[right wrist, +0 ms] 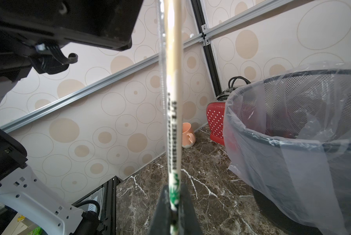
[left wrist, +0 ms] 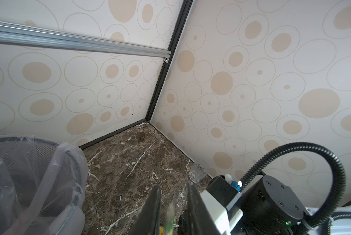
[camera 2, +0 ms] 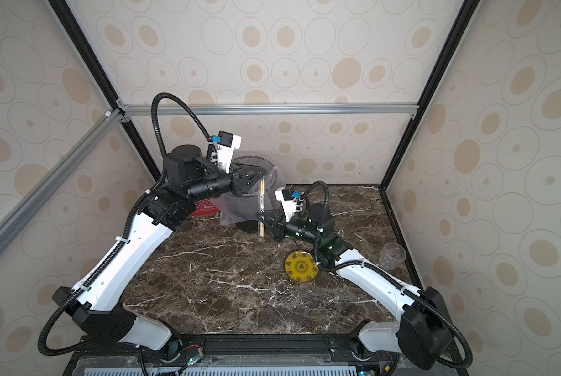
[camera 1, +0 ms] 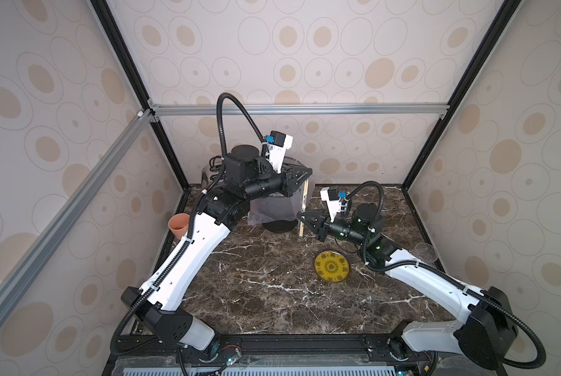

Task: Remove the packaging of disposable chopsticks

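The narrow chopstick packet (right wrist: 173, 133) stands nearly upright in the air between my arms, showing pale wood, dark print and green marks. Clear film (right wrist: 162, 51) shows along its upper side in the right wrist view. My right gripper (camera 1: 300, 216) is shut on its lower part, and a short length sticks out below. At the top end is my left gripper (camera 1: 309, 175). In the left wrist view its fingers (left wrist: 154, 209) stand apart, with the packet's blurred end between them and a gap visible; whether they touch it I cannot tell.
Behind the grippers stands a mesh bin (right wrist: 277, 143) with a clear liner. A yellow plate (camera 1: 331, 265) lies on the marble table, a clear cup (camera 2: 392, 255) at right. Far left are an orange mug (right wrist: 188, 135) and a red dotted object (right wrist: 215, 121). The front table is free.
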